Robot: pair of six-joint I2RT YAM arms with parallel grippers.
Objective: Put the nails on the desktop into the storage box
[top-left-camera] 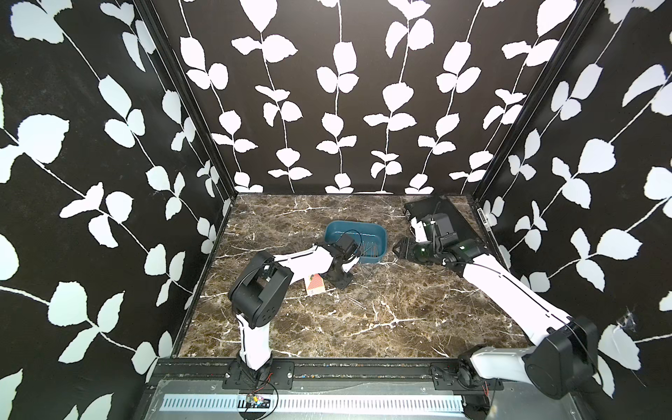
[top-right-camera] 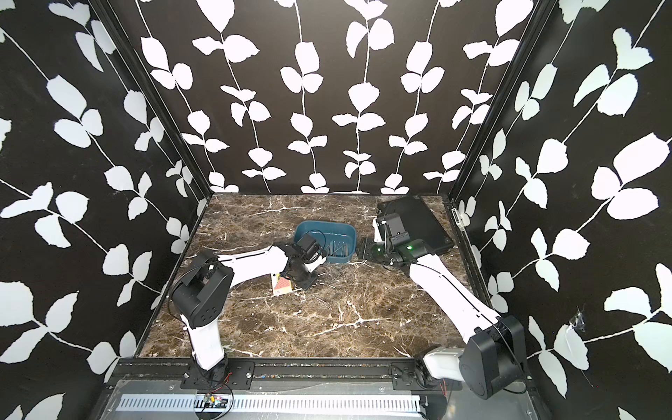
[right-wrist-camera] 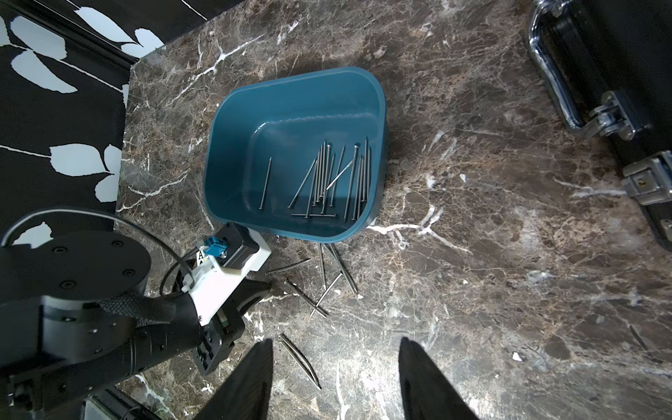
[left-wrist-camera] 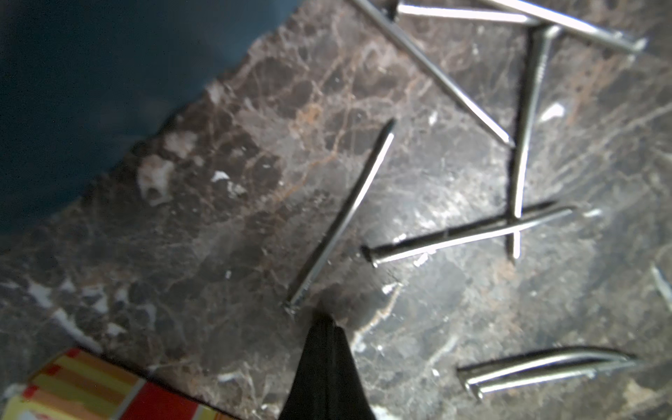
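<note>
In the left wrist view my left gripper is shut, its fingertips meeting with nothing between them. Just beyond the tips a single nail (left-wrist-camera: 341, 217) lies on the marble desktop, its head end slightly left of them. Several more nails lie to the right: a crossing nail (left-wrist-camera: 462, 241), an upright one (left-wrist-camera: 528, 126), and a pair of nails (left-wrist-camera: 549, 369) at lower right. The blue storage box (right-wrist-camera: 294, 227) holds several nails (right-wrist-camera: 325, 175) and stands right behind the loose ones. My right gripper stands open and empty above the desk.
A red and yellow patterned packet (left-wrist-camera: 112, 388) lies left of the left gripper. At the back right rests a black case (right-wrist-camera: 630, 77) with a metal handle. The desktop (right-wrist-camera: 483, 280) between the loose nails and the case is mostly bare.
</note>
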